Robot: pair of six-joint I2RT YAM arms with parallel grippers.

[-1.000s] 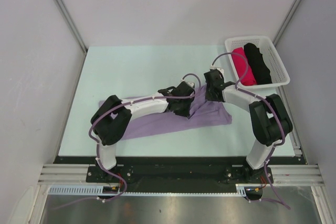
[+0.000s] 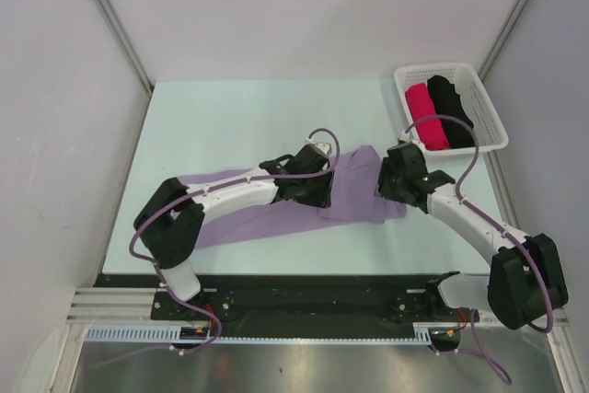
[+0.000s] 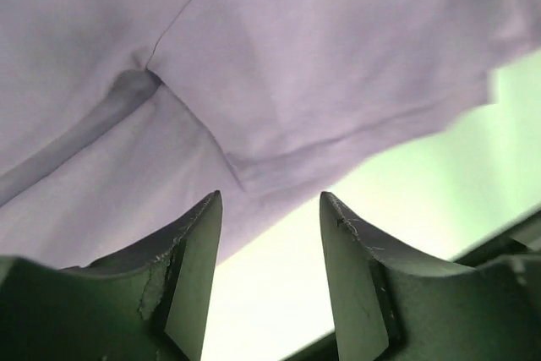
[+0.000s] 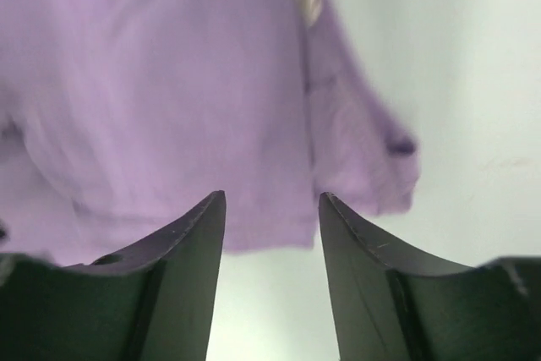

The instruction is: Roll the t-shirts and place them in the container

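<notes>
A purple T-shirt [image 2: 248,225] lies spread across the table with its right part folded over, as a flap [image 3: 321,65] with creased edges. My left gripper [image 2: 322,198] hangs over the folded part's left side; in the left wrist view its fingers stand open [image 3: 270,200] above the cloth, holding nothing. My right gripper [image 2: 386,192] is over the folded part's right side, open; in the right wrist view the flap [image 4: 186,124] and a narrow strip of cloth beside it lie under the open fingers.
A white basket [image 2: 492,135] at the back right holds a red roll [image 2: 421,117] and a black roll [image 2: 446,98]. The table's back left and front strip [image 2: 276,255] are bare.
My right gripper has moved toward the front right, and my left gripper slightly left. The folded flap now lies flatter over the shirt's right part.
</notes>
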